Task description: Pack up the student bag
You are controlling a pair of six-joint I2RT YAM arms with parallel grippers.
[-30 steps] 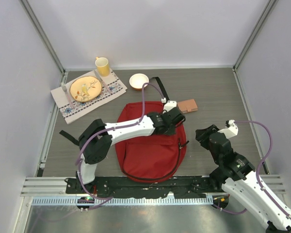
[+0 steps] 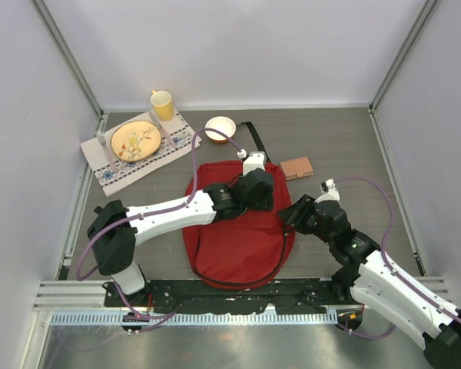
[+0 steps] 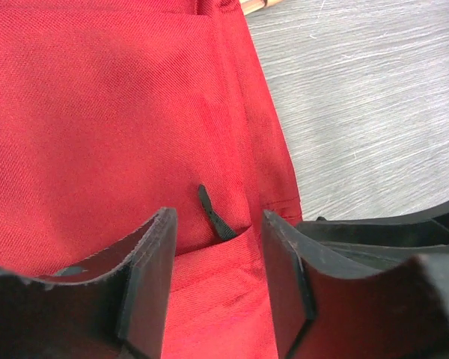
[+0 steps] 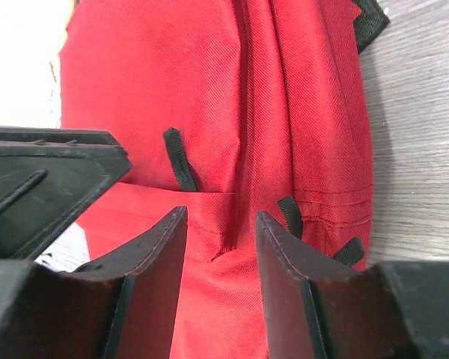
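Observation:
A red bag (image 2: pixel 238 250) lies flat on the table in the top view. My left gripper is above its upper right part, fingers parted, with a short black zipper pull (image 3: pixel 218 221) and a fold of red fabric visible in the gap. At the bag's right edge stands my right gripper, also open. Through its gap the right wrist view shows the corner of a red flap, with a black pull (image 4: pixel 181 159) just beyond. Whether either gripper's fingers touch the cloth, I cannot tell.
The two grippers are close together. A brown wallet-like item (image 2: pixel 296 167) lies beside the bag's top right. Farther back are a white bowl (image 2: pixel 220 128), a yellow mug (image 2: pixel 162 105) and a plate (image 2: pixel 136 141) on a patterned mat (image 2: pixel 107 175). The table's right side is mostly clear.
My left gripper has shifted left over the bag. The right gripper has come left from the bare table to the bag's right edge. The bag lies where it was.

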